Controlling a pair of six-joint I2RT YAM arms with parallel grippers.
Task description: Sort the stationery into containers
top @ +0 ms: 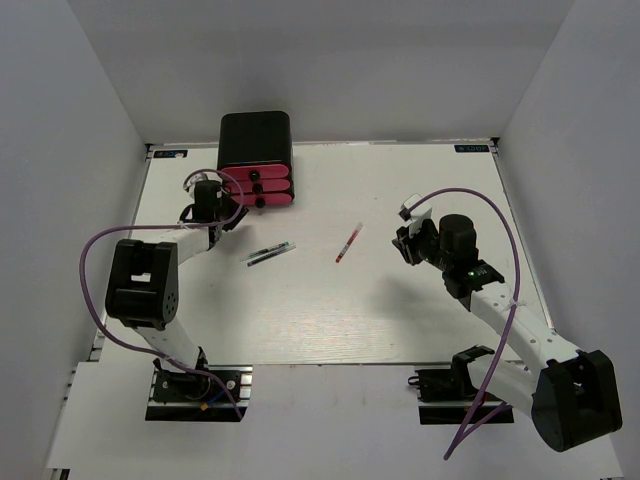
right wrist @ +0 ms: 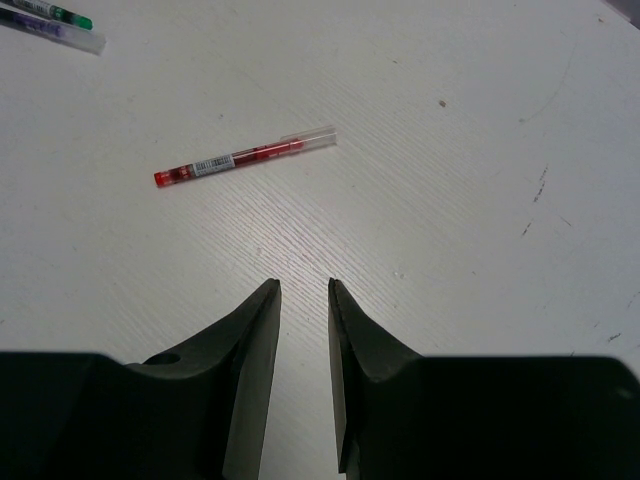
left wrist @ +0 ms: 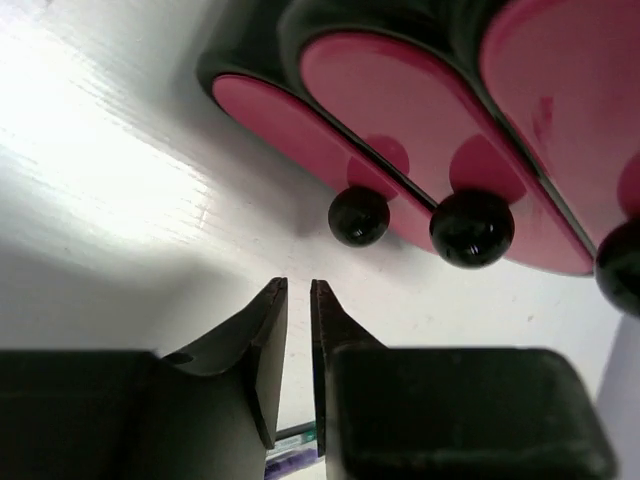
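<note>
A black cabinet [top: 255, 137] with three pink drawers stands at the back left. Its drawer fronts [left wrist: 400, 100] look closed, each with a round black knob [left wrist: 358, 216]. Before the knobs, my left gripper is slightly open, and only bare table shows between its fingertips. A green pen [top: 265, 251] and a blue-purple pen [top: 270, 255] lie side by side in front of the cabinet; the left fingers partly cover them in the left wrist view. Right of them lies a red pen [right wrist: 245, 157], capped with clear plastic. My right gripper is open and empty, nearer the right side.
Clear white table [top: 300, 310] spreads in front of the pens and between the arms. Purple cables [top: 512, 290] loop over both arms. Grey walls [top: 300, 80] close off the back and sides.
</note>
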